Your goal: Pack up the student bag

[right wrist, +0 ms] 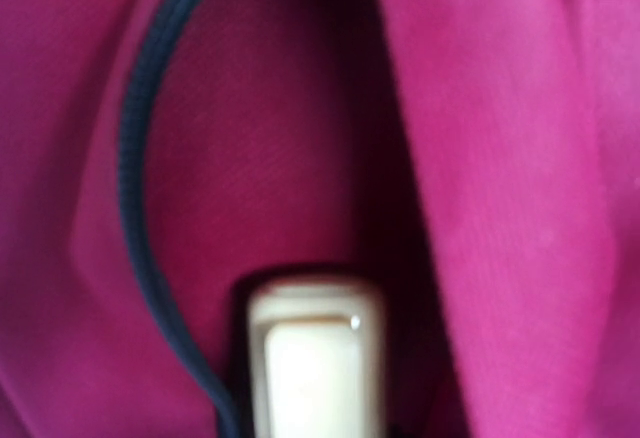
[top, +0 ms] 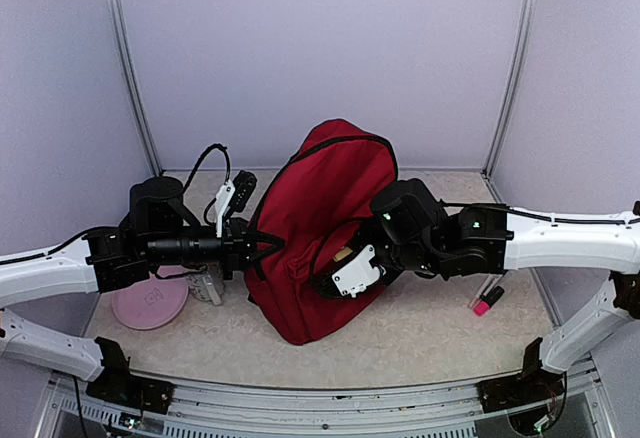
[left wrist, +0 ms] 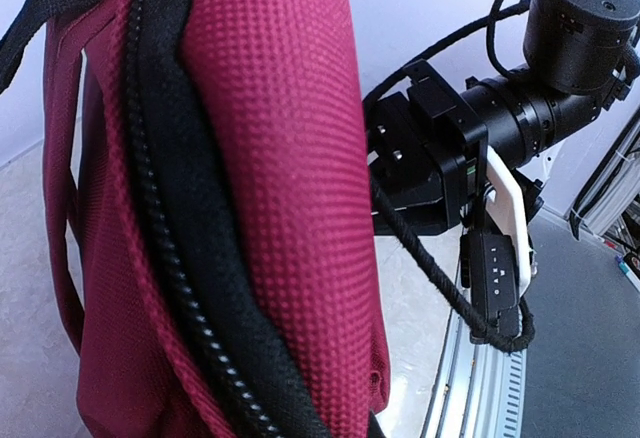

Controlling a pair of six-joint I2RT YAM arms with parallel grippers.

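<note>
The red bag (top: 325, 193) stands tilted in the middle of the table; its black zipper (left wrist: 165, 208) and burgundy fabric fill much of the left wrist view. My left gripper (top: 268, 245) is shut at the bag's left edge, its fingertips hidden by fabric from the wrist camera. At the bag's front pocket is my right gripper (top: 335, 263), shut on a cream-coloured item (right wrist: 315, 368) with rounded corners. That item points into a fold of the red cloth. Its lower end and the right fingers are out of sight.
On the left lies a pink plate (top: 150, 303), with a clear container (top: 207, 286) beside it, partly behind my left arm. A pink-and-black marker-like item (top: 488, 301) lies at the right. The front strip of table is clear.
</note>
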